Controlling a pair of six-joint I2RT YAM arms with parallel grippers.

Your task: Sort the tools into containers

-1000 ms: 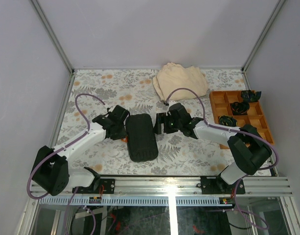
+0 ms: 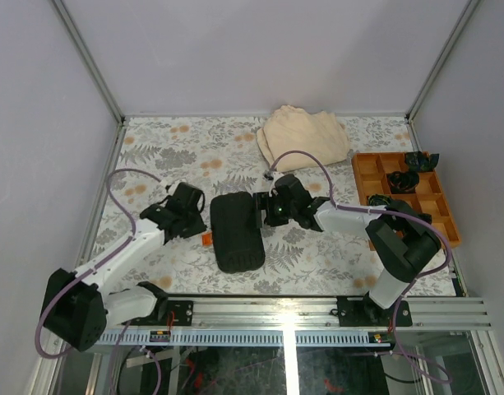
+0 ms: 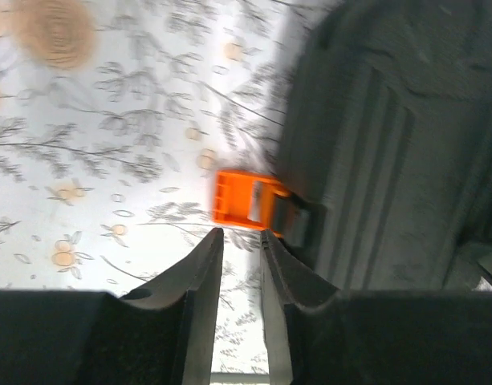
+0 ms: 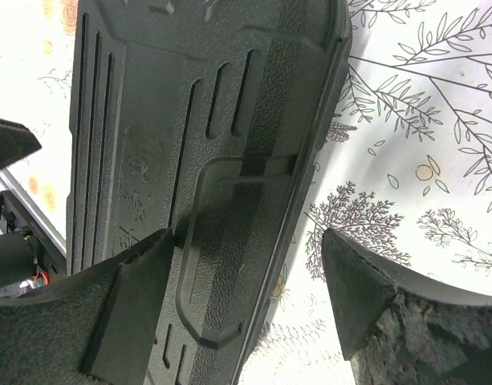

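A black tool case (image 2: 238,234) lies closed on the patterned table between the two arms. On its left side is an orange latch (image 3: 247,198). My left gripper is partly open beside the case, the latch just ahead of its fingertips and nothing between them. At the case's right edge, my right gripper is open; its left finger (image 4: 141,273) overlaps the case's face and its right finger (image 4: 358,281) appears over bare table. Whether either finger touches the case cannot be told.
An orange compartment box (image 2: 368,175) stands at the right with several dark items in it. A beige cloth (image 2: 305,140) lies folded at the back. The table's left side and the stretch between case and box are mostly free.
The left gripper has moved left, away from the case, uncovering the orange latch. The right gripper has shifted slightly left to the case's right edge. The case has stayed in place.
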